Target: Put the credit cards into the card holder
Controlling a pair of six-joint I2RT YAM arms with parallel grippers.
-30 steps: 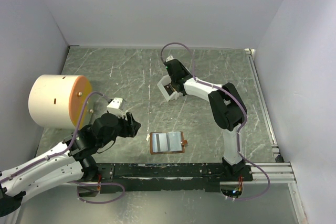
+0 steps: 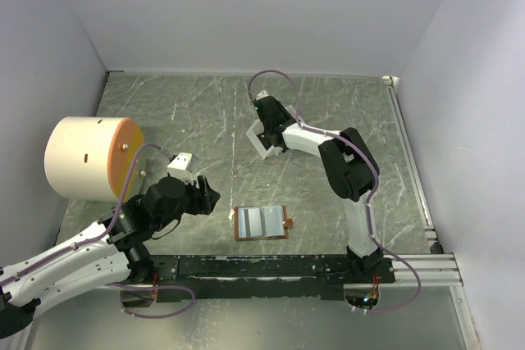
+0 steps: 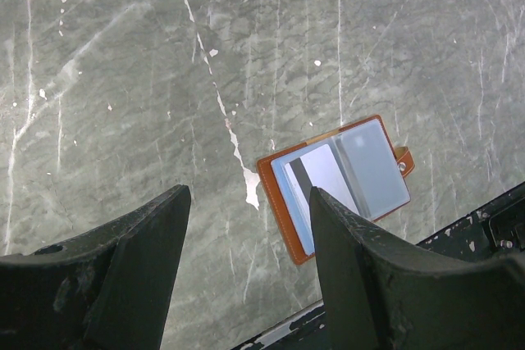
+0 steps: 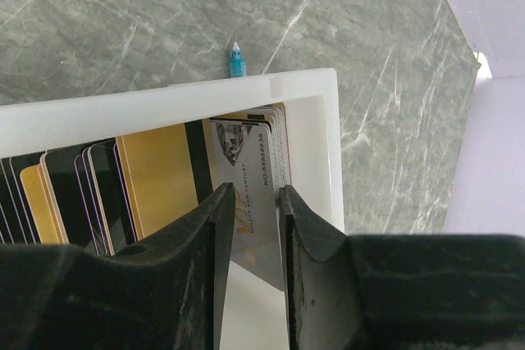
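Note:
A white box (image 4: 310, 137) holds rows of cards; at its right end stands a stack of silver-grey cards (image 4: 246, 170). My right gripper reaches into the box over that stack, its fingers part open on either side of the front cards; whether they grip is unclear. In the top view it covers much of the box. The brown card holder (image 2: 261, 223), with clear sleeves and a white card, lies open at the near middle of the table (image 3: 123, 104). My left gripper hangs open to the left of it, nothing between its fingers.
A cream cylinder with an orange end (image 2: 86, 157) stands at the far left behind my left arm. A small blue tube (image 4: 237, 63) lies beyond the box. The middle of the table is free; walls bound the sides and back.
My right arm has shifted slightly left and down in the top view over the box. The left arm and card holder are unchanged.

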